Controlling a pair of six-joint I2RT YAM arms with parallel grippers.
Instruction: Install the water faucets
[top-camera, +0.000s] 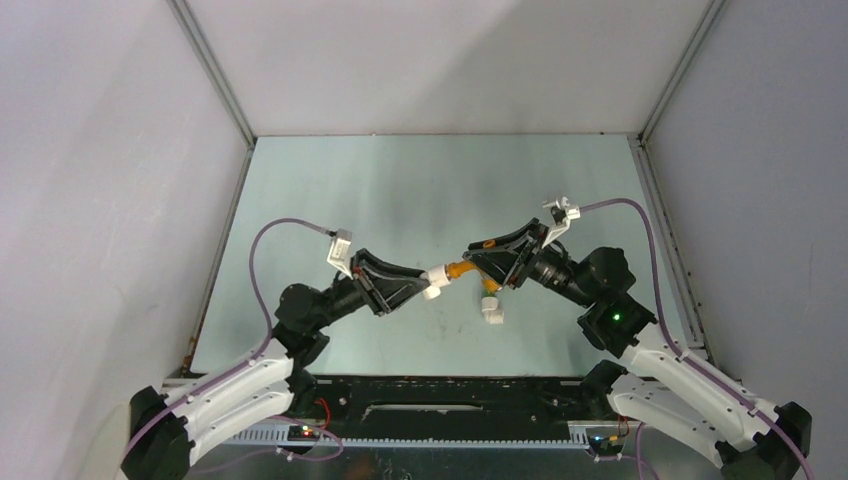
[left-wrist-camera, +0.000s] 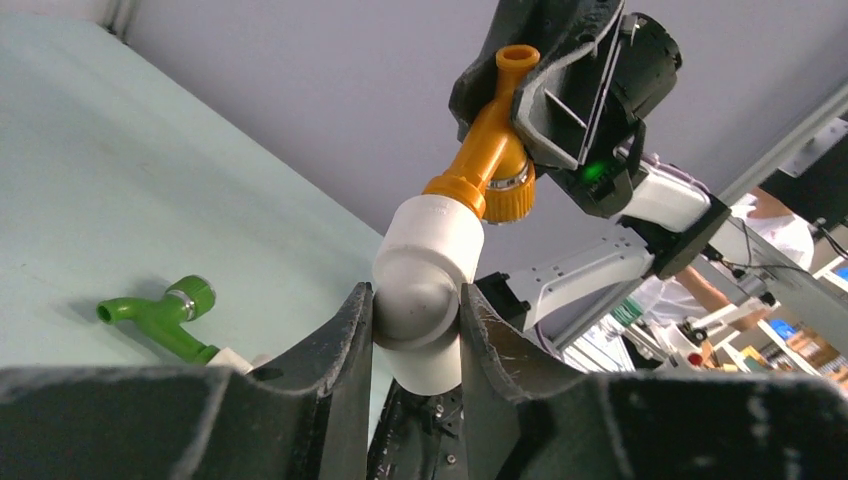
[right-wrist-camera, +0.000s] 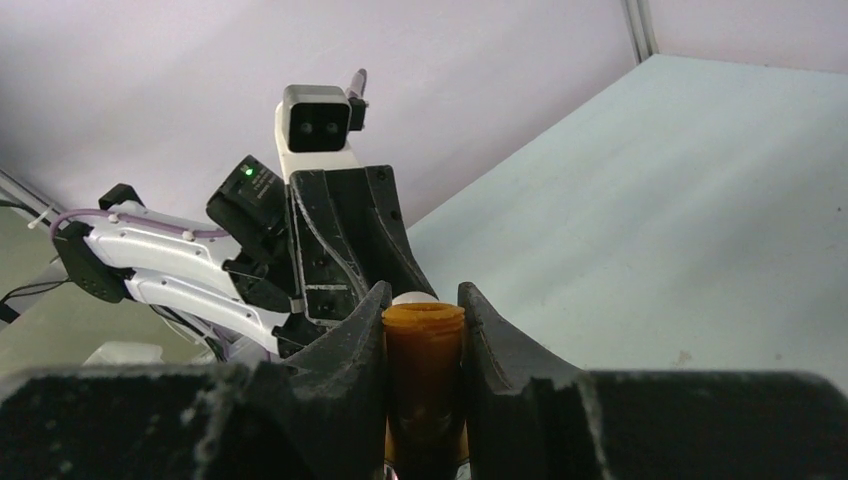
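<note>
My left gripper is closed round a white elbow fitting (left-wrist-camera: 425, 240), held in the air over the table's middle. An orange faucet (left-wrist-camera: 485, 140) is joined end-on to that fitting, its threaded end at or inside the white socket. My right gripper is shut on the orange faucet (right-wrist-camera: 422, 370), at right of the left one in the top view. A green faucet (left-wrist-camera: 160, 320) lies on the table beneath, with a white fitting (top-camera: 492, 310) at its end, partly hidden in both views.
The pale table (top-camera: 420, 180) is clear at the back and sides. Walls stand at the left, back and right. A dark front edge (top-camera: 460, 390) runs between the two arm bases.
</note>
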